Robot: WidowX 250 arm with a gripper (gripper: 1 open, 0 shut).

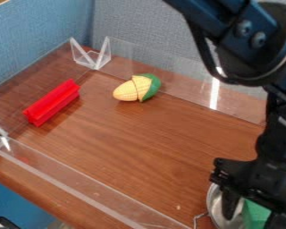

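My black gripper (pixel 235 188) is low at the bottom right, over a metal pot (pixel 214 201) at the table's edge, partly hiding it. A green block (pixel 256 215) lies inside the pot beside the fingers. I cannot tell whether the fingers are open or shut on anything. A red block (pixel 51 102) lies at the left of the wooden table (pixel 133 152), and a toy corn cob (pixel 136 88) lies at the back middle.
Clear plastic walls edge the table at back and front left, with clear corner supports (pixel 92 56). The middle of the table is bare.
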